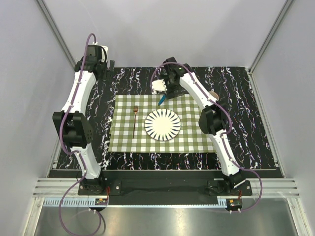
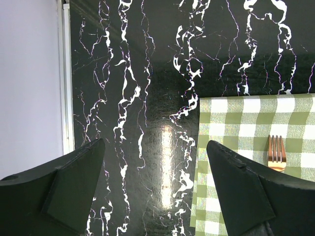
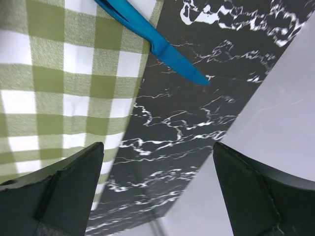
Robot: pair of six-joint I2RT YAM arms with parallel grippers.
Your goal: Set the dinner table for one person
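Observation:
On the green-and-white checked placemat [image 1: 197, 140] lies a round plate [image 1: 163, 125] with dark stripes around its rim. To its left is a copper-coloured fork [image 1: 135, 118], tines toward the back. A blue knife [image 1: 161, 100] slants across the placemat's back edge, partly hidden from above by my right arm. In the right wrist view the knife [image 3: 179, 65] lies ahead of my open right gripper, outside its fingers, with one end on the dark table. My left gripper is open and empty at the back left, over bare table.
A round light object [image 1: 213, 95], perhaps a cup, is partly covered by the right arm. White walls enclose the black marbled table [image 1: 133, 78]. Left of the placemat and along the right side, the table is clear.

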